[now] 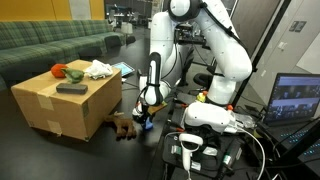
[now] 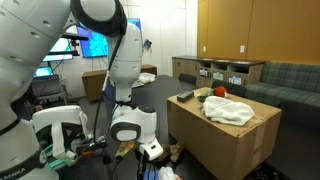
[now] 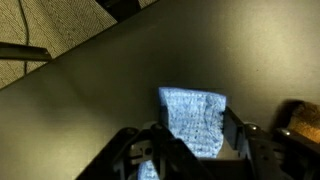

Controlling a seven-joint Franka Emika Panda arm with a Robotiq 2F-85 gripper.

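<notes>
A small blue-and-white piece of cloth [image 3: 195, 115] is held between my gripper's fingers in the wrist view. My gripper is low, with its fingers [image 3: 232, 126] closed on either side of the cloth. The fingertips touch it. In exterior view 1 the gripper [image 1: 148, 114] is holding the bluish cloth [image 1: 147, 125]. Exterior view 2 has part of the cloth [image 2: 168, 173] at the bottom edge, beside the gripper [image 2: 151, 156].
Brown items [image 1: 124, 128] lie left of the gripper. Behind stands a cardboard box [image 1: 60, 113] carrying a white towel [image 1: 98, 70], a red item [image 1: 58, 71] and a dark block [image 1: 72, 88]. Open dark tabletop lies in front.
</notes>
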